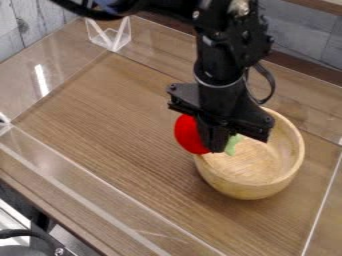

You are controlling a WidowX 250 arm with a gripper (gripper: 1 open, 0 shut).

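My black gripper (214,135) is over the left rim of the wooden bowl (254,170), at the right of the camera view. A red object (189,133) shows at the gripper's left underside, and a bit of green (233,144) shows beneath it over the bowl. The gripper's fingertips are largely hidden, so I cannot see what is between them or whether the red object is held.
The wooden table (94,140) is clear on the left and in the front. A clear plastic item (110,32) stands at the back left. A wall runs along the back edge.
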